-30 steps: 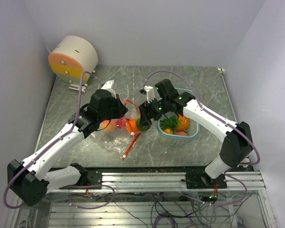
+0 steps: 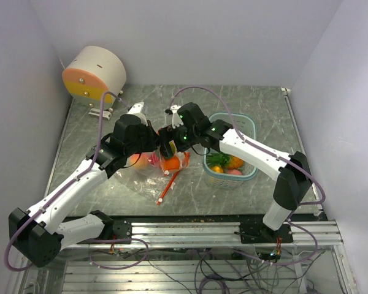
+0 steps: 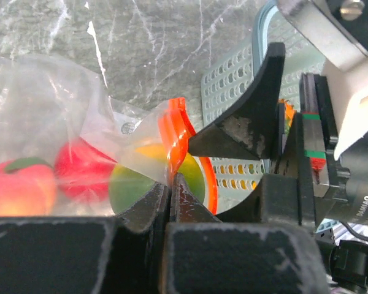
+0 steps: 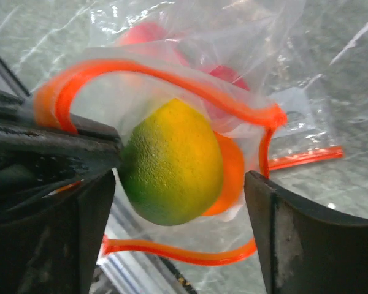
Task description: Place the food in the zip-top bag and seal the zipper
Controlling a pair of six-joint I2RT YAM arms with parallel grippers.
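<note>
A clear zip bag (image 3: 43, 104) with orange zipper lies on the table, holding a red-green fruit (image 3: 21, 187), a red one (image 3: 86, 171) and an orange one (image 4: 230, 168). My left gripper is shut on the bag's rim. My right gripper is part open at the bag's mouth, around a yellow-green mango (image 4: 172, 159), which sits inside the opening; whether its fingers touch the mango is unclear.
A blue-green basket (image 2: 230, 185) with a pineapple (image 2: 234, 162), greens and other produce stands at the right. A cream and yellow drum (image 2: 93, 76) sits at the back left. Bare table surrounds the bag.
My right arm has moved left, toward the bag's mouth and my left gripper, taking the green mango from outside the opening into it. The left arm is nearly still.
</note>
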